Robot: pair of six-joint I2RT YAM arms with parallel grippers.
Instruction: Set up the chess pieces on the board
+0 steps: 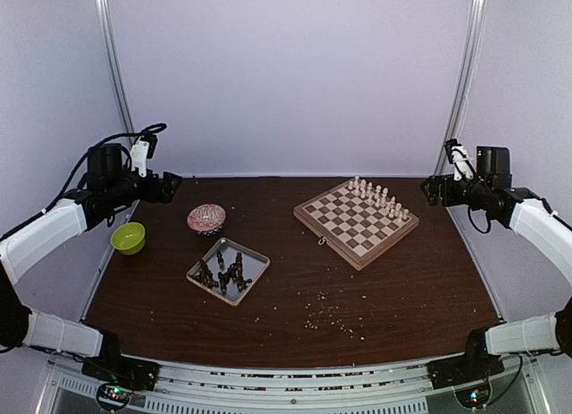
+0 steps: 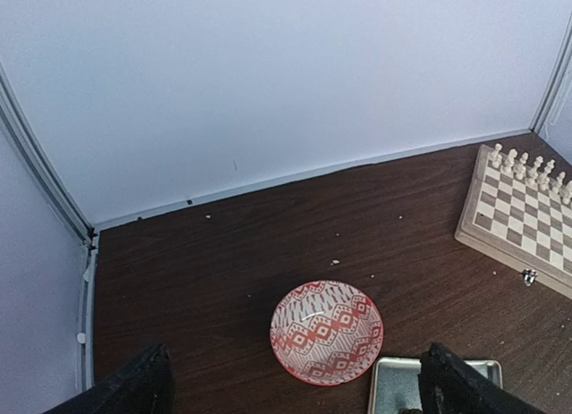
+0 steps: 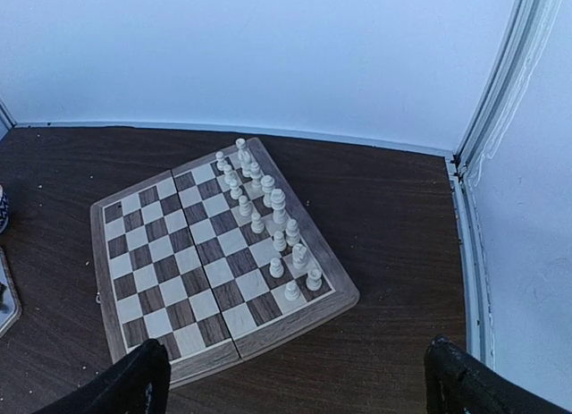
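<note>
The chess board (image 1: 326, 228) lies turned at an angle on the right half of the table. White pieces (image 3: 256, 224) stand upright in two rows along its right side; the board's other squares (image 3: 152, 262) are bare. Dark pieces (image 1: 231, 276) lie and stand jumbled in a shallow grey tray (image 1: 251, 252) left of centre. My left gripper is open and empty, raised at the left above the table. Over at the right, my right gripper is also open with nothing between its fingers, clear of the board.
A red patterned bowl (image 1: 206, 219) stands behind the tray, and a green bowl (image 1: 129, 238) sits near the table's left edge. Small light crumbs (image 1: 332, 313) are scattered on the front middle of the dark table (image 1: 411, 316). Its front right is otherwise free.
</note>
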